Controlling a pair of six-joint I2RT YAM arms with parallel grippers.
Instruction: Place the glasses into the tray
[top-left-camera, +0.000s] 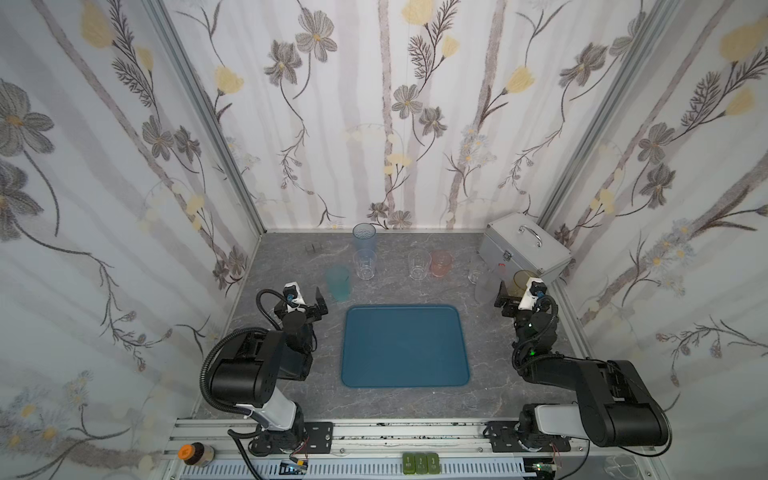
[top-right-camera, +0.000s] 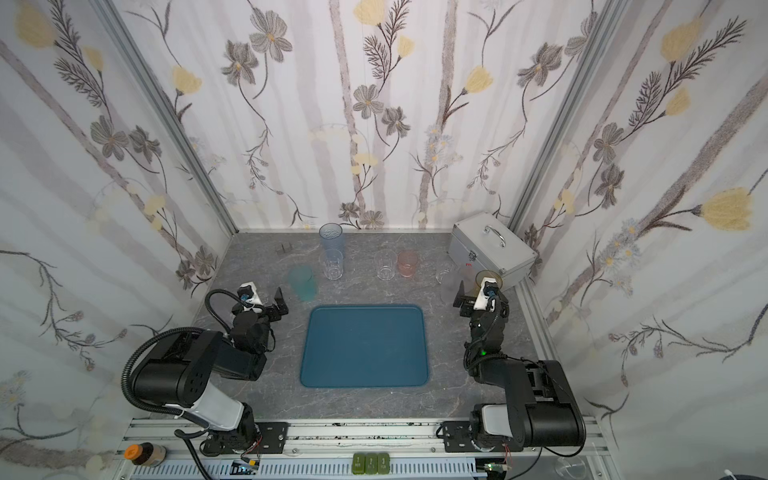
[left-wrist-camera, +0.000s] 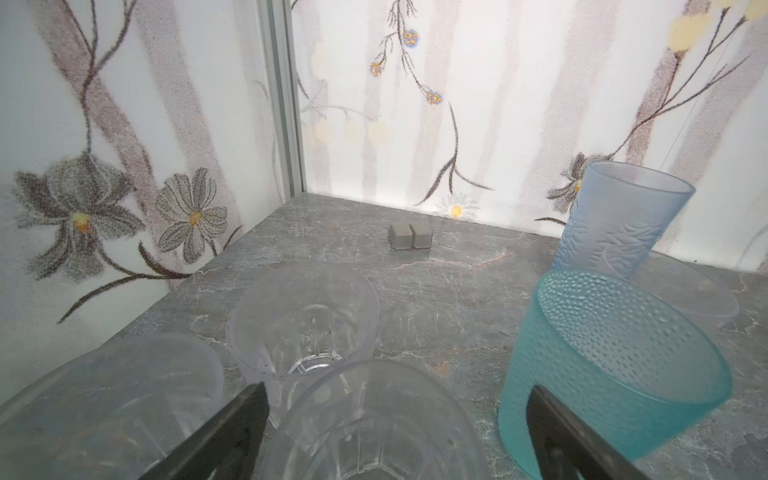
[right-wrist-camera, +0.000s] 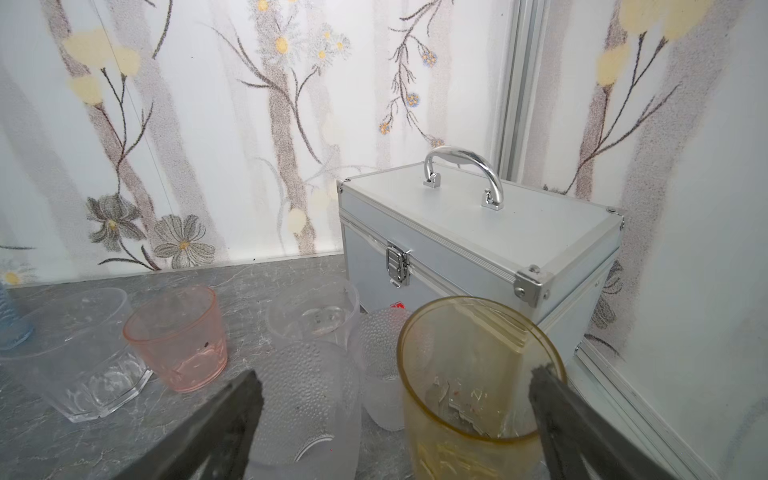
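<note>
The blue tray (top-left-camera: 405, 346) lies empty at the table's middle. My left gripper is open; a clear glass (left-wrist-camera: 376, 424) stands before and partly between its fingers, with other clear glasses (left-wrist-camera: 304, 316) to its left. A teal glass (left-wrist-camera: 608, 376) is just right, and a tall blue glass (left-wrist-camera: 620, 220) stands behind it. My right gripper is open too. Ahead of it are a frosted glass (right-wrist-camera: 308, 408) and an amber glass (right-wrist-camera: 480, 384), with more clear glasses (right-wrist-camera: 313, 308) behind. A pink glass (right-wrist-camera: 180, 340) stands farther left, beside a faceted clear glass (right-wrist-camera: 80, 352).
A silver case (right-wrist-camera: 480, 224) with a handle stands at the back right, close behind the amber glass. Two small grey blocks (left-wrist-camera: 410, 236) lie near the back left. Bare table surrounds the tray.
</note>
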